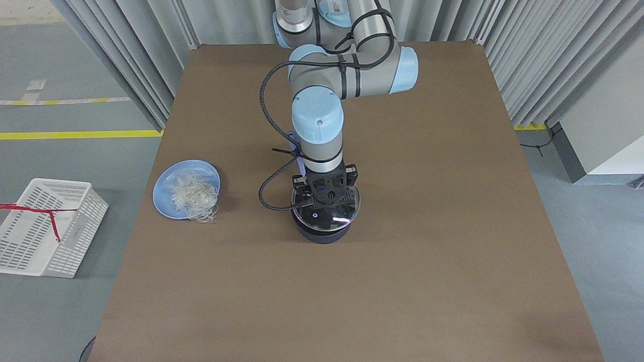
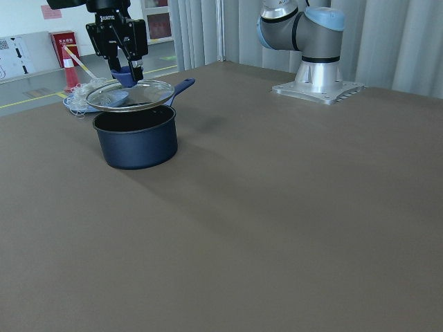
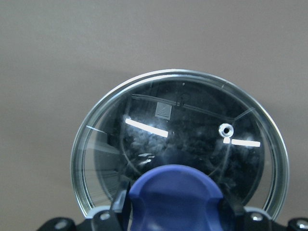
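Observation:
My gripper (image 2: pixel 126 69) is shut on the blue knob (image 3: pixel 175 195) of a glass lid (image 2: pixel 145 97), holding it just above a dark blue pot (image 2: pixel 138 144), whose open interior shows beneath the lid in the camera left view. The pot's blue handle (image 2: pixel 182 86) points back to the right there. In the camera front view the lid (image 1: pixel 329 217) covers most of the pot, under my wrist. The wrist view shows the lid's clear glass filling the middle, with the knob between my fingers at the bottom.
A blue plate (image 1: pixel 167 181) with white stringy material (image 1: pixel 193 196) sits left of the pot on the brown table (image 1: pixel 422 271). A white basket (image 1: pixel 78 241) is on the floor beyond the left edge. The table's right and front areas are clear.

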